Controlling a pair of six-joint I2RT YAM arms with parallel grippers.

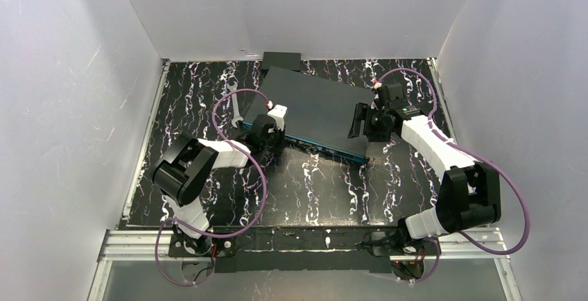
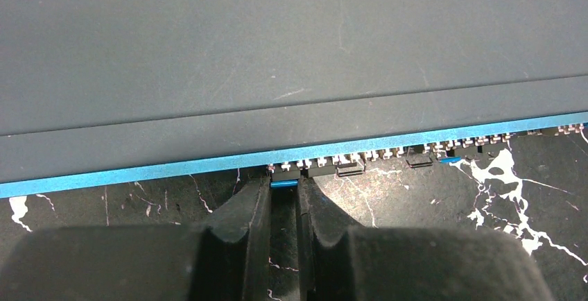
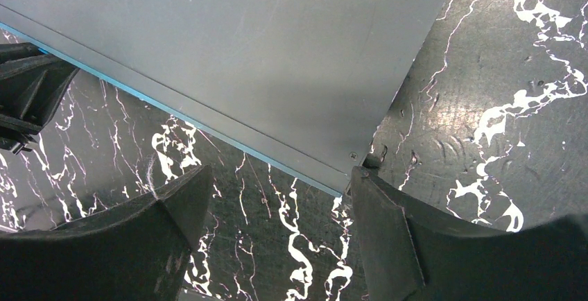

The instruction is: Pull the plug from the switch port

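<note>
The switch (image 1: 315, 107) is a wide, flat grey box with a blue front edge, lying at a slant on the table. In the left wrist view a plug with a blue tab (image 2: 283, 184) sits at the port row under that edge. My left gripper has one fingertip on either side of this tab, with a narrow gap between them; whether they press on it I cannot tell. My right gripper stands wide open near the switch's right front corner, nothing held between its fingers.
Another blue tab (image 2: 449, 159) and some wire bails (image 2: 350, 172) show farther right along the ports. A wrench (image 1: 234, 103) lies left of the switch, and a small dark box (image 1: 281, 61) stands behind it. Marbled table in front of the switch is clear.
</note>
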